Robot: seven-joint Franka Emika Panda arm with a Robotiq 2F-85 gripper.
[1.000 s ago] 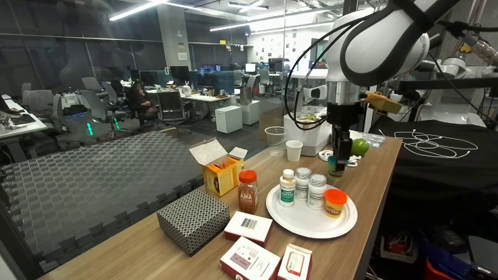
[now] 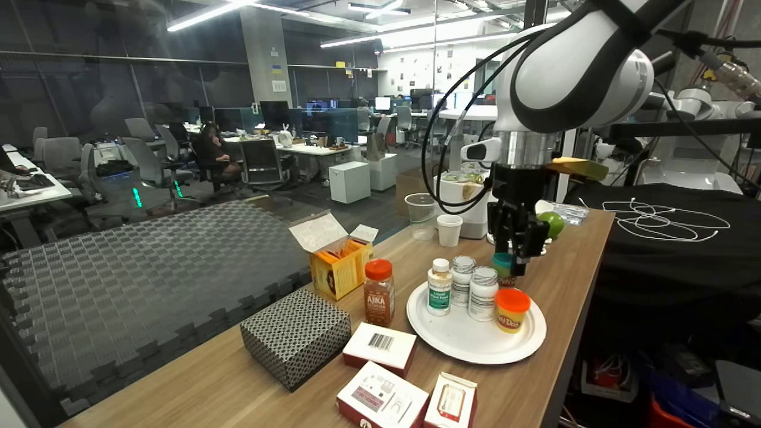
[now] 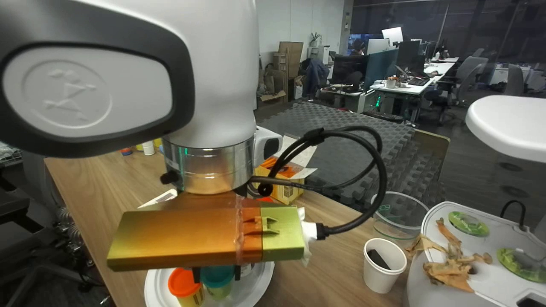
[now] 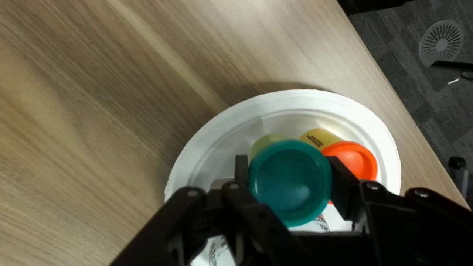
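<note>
My gripper is shut on a Play-Doh tub with a teal lid (image 4: 290, 181), one finger on either side of it. In exterior view 1 this tub is at the back of the white plate (image 2: 456, 348), partly behind the fingers; whether its base touches the plate is hidden. An orange-lidded Play-Doh tub (image 2: 512, 311) stands on the plate close by, toward the front. Also on the plate are two white bottles, one nearer (image 2: 483, 296) and one farther (image 2: 462, 279), and a green-labelled plant food bottle (image 2: 439, 289).
Left of the plate stand a red-capped AJKA jar (image 2: 379, 293), an open yellow box (image 2: 340, 267) and a patterned dark box (image 2: 296, 335). Several red-and-white boxes (image 2: 381, 396) lie in front. A paper cup (image 3: 384, 263) stands near the white appliance (image 3: 440, 286). The table's right edge runs close by.
The gripper and its teal-lidded tub have moved forward, from behind the plate to the plate's back part. The other items stay where they were.
</note>
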